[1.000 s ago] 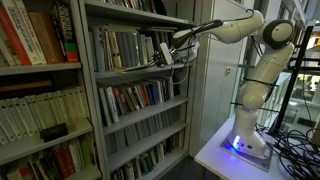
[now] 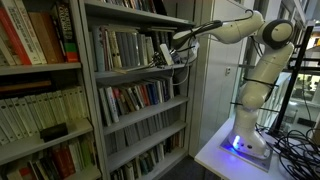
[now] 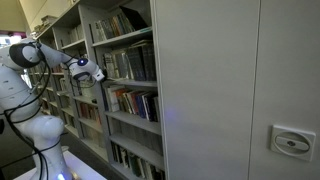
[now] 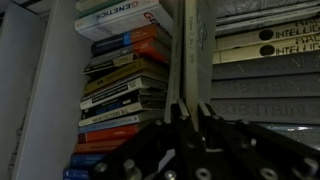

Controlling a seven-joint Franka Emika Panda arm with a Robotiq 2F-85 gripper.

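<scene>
A tall, thin book (image 4: 198, 50) with a pale beige-grey side stands up from between my gripper's fingers in the wrist view. My gripper is shut on its near end; the fingertips are dark and hard to make out. In exterior view 1 the gripper (image 2: 168, 60) is at the front of a shelf in the middle bookcase, with a whitish edge of the book (image 2: 164, 50) beside it. Exterior view 2 has the gripper (image 3: 97, 74) in front of the shelves, too small for its fingers to show.
Stacked books (image 4: 125, 80) lie left of the held book, and a row of grey and beige volumes (image 4: 265, 75) is close on its right. A bookcase upright (image 2: 92, 90) is left of the arm. The white tabletop (image 2: 225, 158) by the base is mostly clear.
The arm and gripper have shifted only very slightly in exterior view 1, remaining at the same shelf. The books on the shelves look the same.
</scene>
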